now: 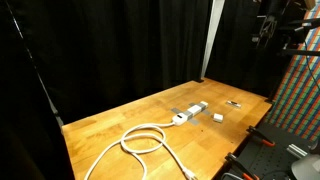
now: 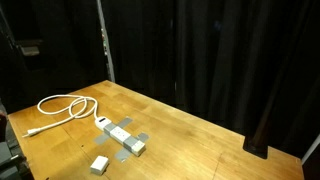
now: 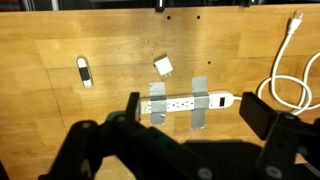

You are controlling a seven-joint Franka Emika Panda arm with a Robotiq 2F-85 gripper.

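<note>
A white power strip (image 3: 181,104) lies on the wooden table, held down by grey tape (image 3: 198,116). Its white cord (image 3: 276,78) loops away and ends in a plug (image 3: 296,20). A small white cube-shaped adapter (image 3: 163,66) rests loose beside the strip; exterior view 2 shows the adapter (image 2: 100,165) at the near side. Farther off sits a slim white-and-dark item (image 3: 84,72), its kind unclear. High above the table, my gripper is open, with empty space between its fingers. In exterior view 1 the gripper is hard to make out against the dark curtain.
Black curtains (image 1: 110,50) stand along the back of the table (image 2: 220,150). A wide stretch of bare wood lies to the strip's right in exterior view 2. Dark hardware with red parts (image 1: 262,137) borders the table's near right edge in exterior view 1.
</note>
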